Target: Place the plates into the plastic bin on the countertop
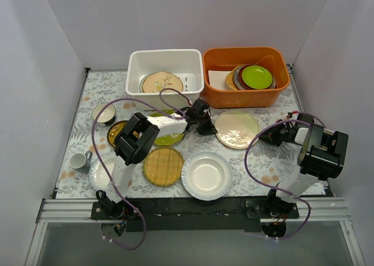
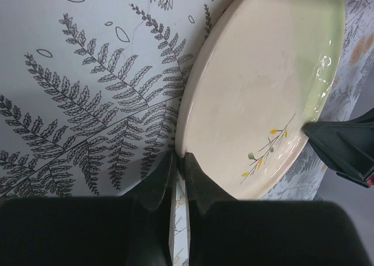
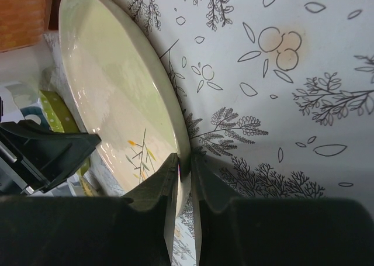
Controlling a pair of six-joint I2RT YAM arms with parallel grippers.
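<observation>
A cream plate with pale green edging and a small flower sprig [image 1: 238, 128] lies on the countertop in front of the orange bin [image 1: 217, 58]. At its left edge, my left gripper is shut on the rim of this plate [image 2: 257, 85]. Opposite, my right gripper has its fingers on either side of the plate's right rim [image 3: 125, 96]; how firmly they close on it cannot be made out. Several plates, among them a bright green one [image 1: 256, 77], stand in the orange bin. The white bin [image 1: 135, 67] holds a beige plate [image 1: 162, 82].
A white plate [image 1: 206, 176] and a woven yellow plate [image 1: 163, 166] lie at the front. Beneath my left arm is a green plate [image 1: 169, 140]. A mug [image 1: 80, 162] and a bowl [image 1: 104, 114] stand on the left. Bare countertop shows at front right.
</observation>
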